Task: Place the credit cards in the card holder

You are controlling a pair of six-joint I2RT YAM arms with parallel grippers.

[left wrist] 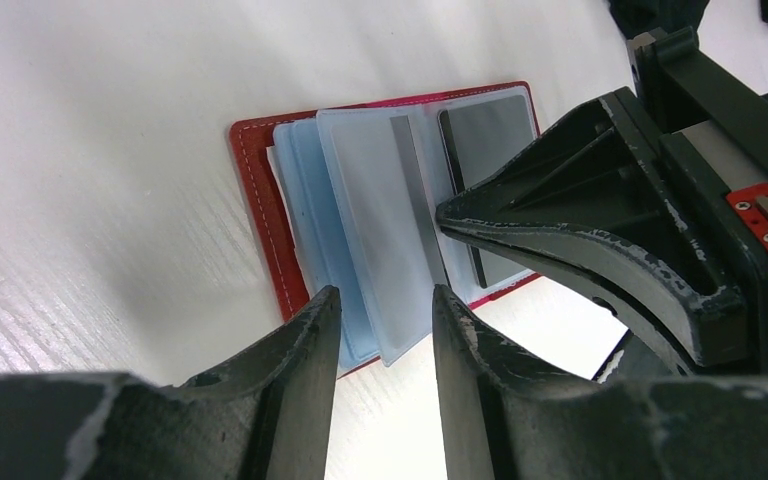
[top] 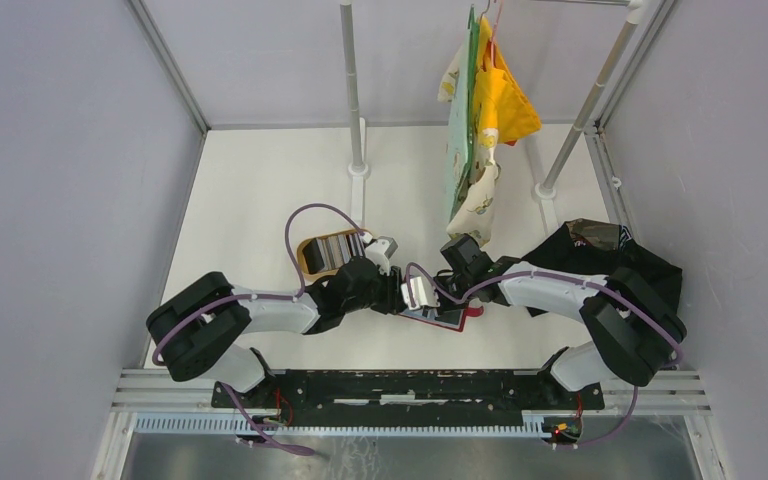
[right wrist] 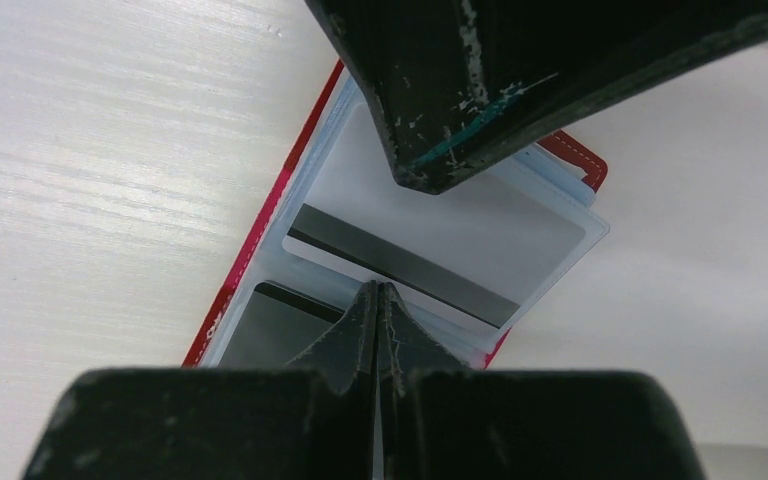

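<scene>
The red card holder point(left wrist: 260, 200) lies open on the table, with translucent sleeves. A white card with a grey stripe point(right wrist: 430, 230) sits in a sleeve, beside a sleeve with a dark card point(right wrist: 270, 330). My right gripper is shut, its tips at the edge of the striped card; whether they pinch anything is hidden. My left gripper stands part open at the near edge of the sleeves, the white card's sleeve reaching between its fingertips. In the top view both grippers meet over the holder and largely cover it.
A tray of several cards point(top: 332, 251) lies behind the left arm. A black bag point(top: 640, 270) is at the right, and cloths point(top: 500, 95) hang from a rail at the back. The back-left table is otherwise clear.
</scene>
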